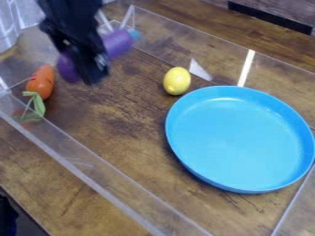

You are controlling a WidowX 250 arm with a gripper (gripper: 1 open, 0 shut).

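The dark gripper point(76, 51) is at the upper left, motion-blurred, with a purple object point(113, 46) at or beside its fingers; whether it is shut on it cannot be told. An orange toy carrot point(40, 85) with green leaves lies at the left, below the gripper. A yellow egg-shaped object point(176, 81) lies at the upper middle. A large blue plate point(240, 138) fills the right side.
Clear plastic walls point(92, 180) edge the wooden work surface. The middle and lower left of the wood point(117, 129) are bare.
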